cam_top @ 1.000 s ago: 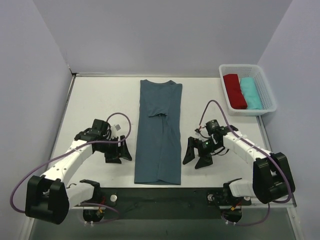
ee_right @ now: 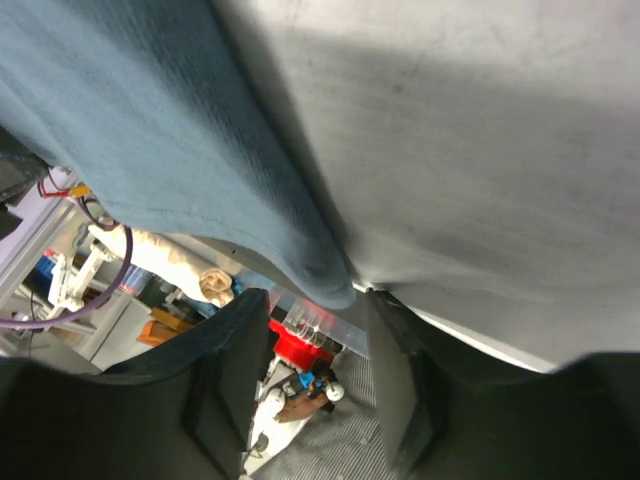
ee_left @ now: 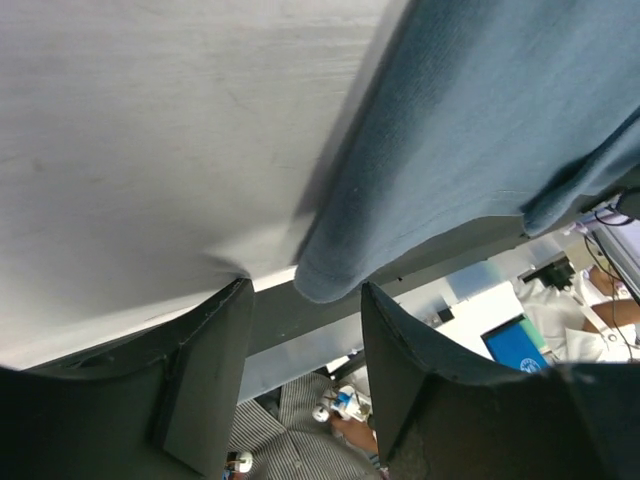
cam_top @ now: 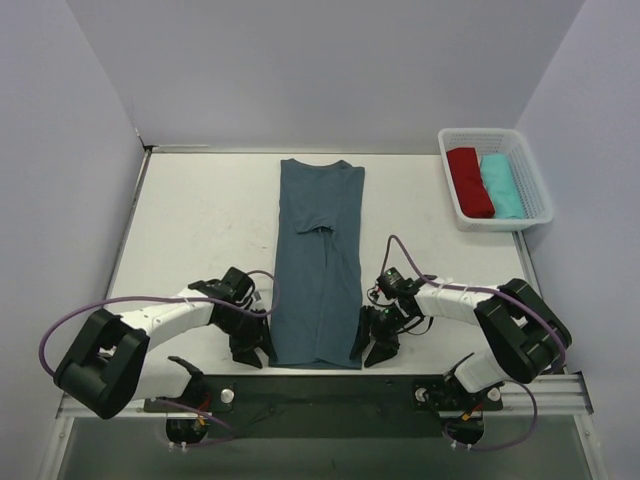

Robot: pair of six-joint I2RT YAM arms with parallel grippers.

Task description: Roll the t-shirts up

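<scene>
A blue-grey t-shirt (cam_top: 318,260) lies on the white table (cam_top: 200,200) with its sides folded in to make a long strip, its bottom edge at the front edge. My left gripper (cam_top: 257,350) is at its lower left corner; in the left wrist view that corner (ee_left: 330,270) sits between the parted fingertips. My right gripper (cam_top: 362,350) is at the lower right corner, and in the right wrist view the corner (ee_right: 325,280) lies between or just beyond its parted fingertips. Both grippers are open.
A white basket (cam_top: 535,205) at the back right holds a red rolled cloth (cam_top: 468,182) and a turquoise one (cam_top: 501,186). The table behind the arms and left of the shirt is clear.
Both grippers have moved down toward the front edge and inward, from beside the shirt to its two bottom corners.
</scene>
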